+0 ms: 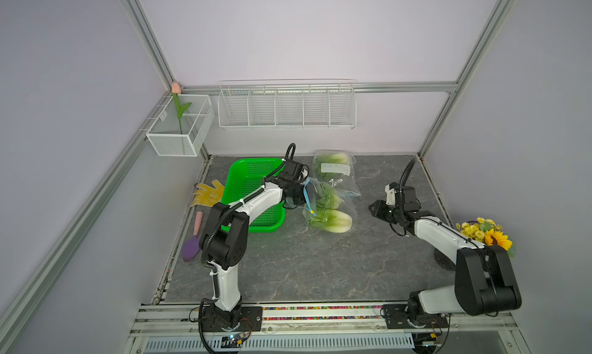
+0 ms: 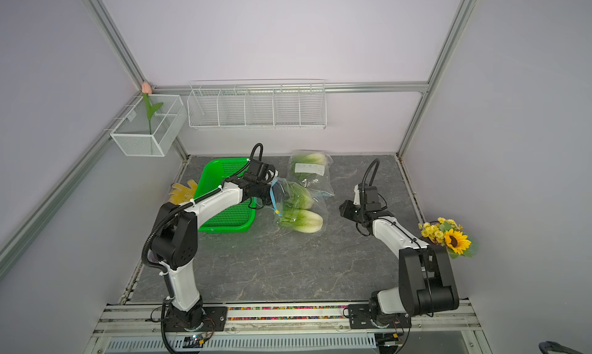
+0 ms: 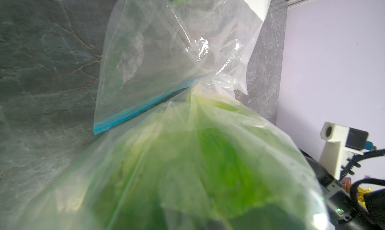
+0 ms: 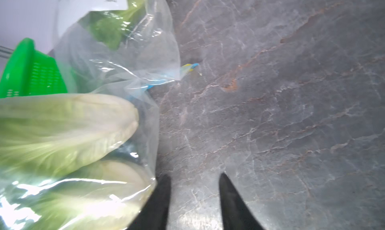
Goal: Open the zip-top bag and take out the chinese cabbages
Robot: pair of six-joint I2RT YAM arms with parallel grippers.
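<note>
A clear zip bag with two chinese cabbages (image 1: 330, 220) lies mid-table, its blue zip edge (image 1: 308, 196) drawn up at the left end by my left gripper (image 1: 301, 196). In the left wrist view the bag fills the near area and hides that gripper's fingers. A second bag (image 2: 310, 169) with a white label lies behind it. My right gripper stands part open to the right of the bags, only table between its blurred fingers.
A green basket (image 1: 234, 175) sits under the left arm. A yellow glove (image 1: 206, 193) and purple spatula (image 1: 191, 248) lie at the left. Sunflowers (image 1: 496, 238) stand at the right. The front table is clear.
</note>
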